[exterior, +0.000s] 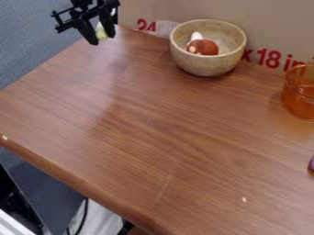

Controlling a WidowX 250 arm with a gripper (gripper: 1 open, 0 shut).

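My black gripper (pixel 95 27) is at the top left, over the far left edge of the wooden table (pixel 147 147). A pale yellow-green object (pixel 102 30) is at its fingers; whether they are shut on it is hard to tell. To the right stands a beige bowl (pixel 188 61) holding a reddish-brown round item (pixel 203 48) and a small white item (pixel 196 37).
An orange translucent cup (pixel 300 96) stands at the right edge, with a small purple thing (pixel 311 163) below it, partly out of frame. Cardboard (pixel 258 18) borders the back. The table's middle and front are clear.
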